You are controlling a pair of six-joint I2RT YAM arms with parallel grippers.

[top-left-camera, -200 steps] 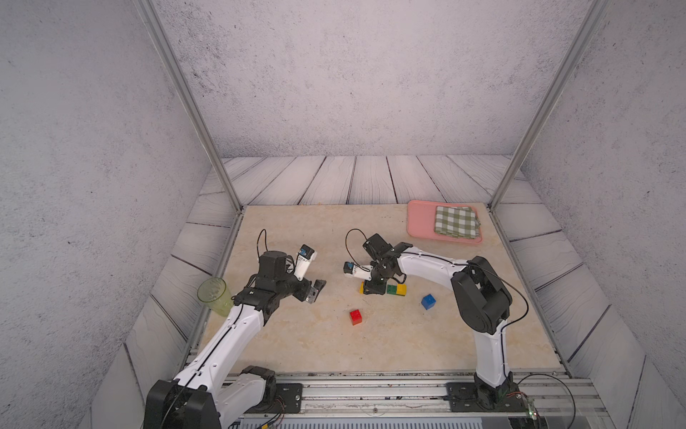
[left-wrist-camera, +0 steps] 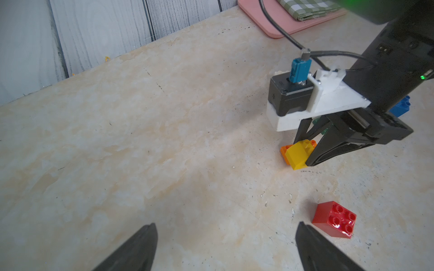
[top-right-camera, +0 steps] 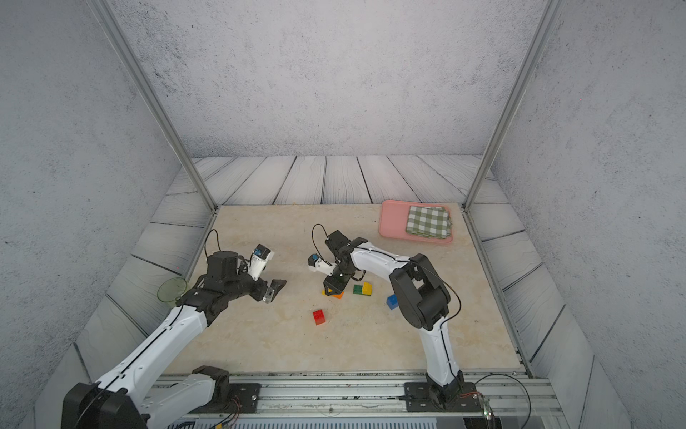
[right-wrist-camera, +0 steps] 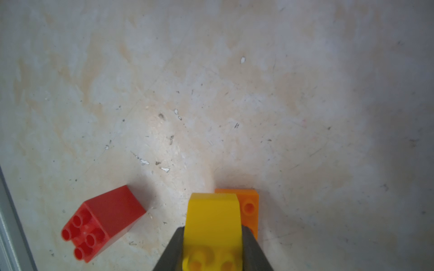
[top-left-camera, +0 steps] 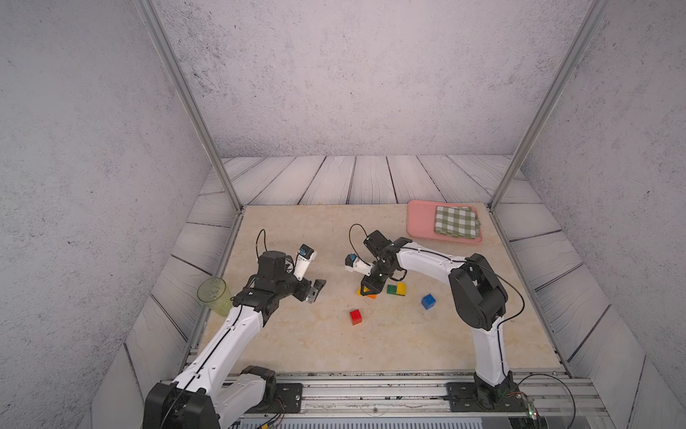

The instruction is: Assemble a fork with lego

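A yellow brick (right-wrist-camera: 213, 216) is pinched in my right gripper, studs facing toward the camera's bottom edge. Beneath and beside it lies an orange brick (right-wrist-camera: 251, 203) on the table, partly covered; whether the two touch I cannot tell. From the left wrist view, the yellow brick (left-wrist-camera: 299, 155) appears tilted between the right fingers. A red brick (left-wrist-camera: 335, 219) rests loose a short way off. Green and yellow bricks (top-left-camera: 396, 289) lie side by side right of the right gripper. My left gripper stands open and empty, left of the bricks.
Off to the right sits a blue brick (top-left-camera: 428, 301). A pink tray (top-left-camera: 420, 221) with a checkered cloth (top-left-camera: 457, 222) is at the back right. By the left edge stands a greenish cup (top-left-camera: 214, 294). The table's front and back left are bare.
The right gripper has tilted and shifted slightly, uncovering more orange beneath its fingers. The left arm and the loose bricks have stayed put.
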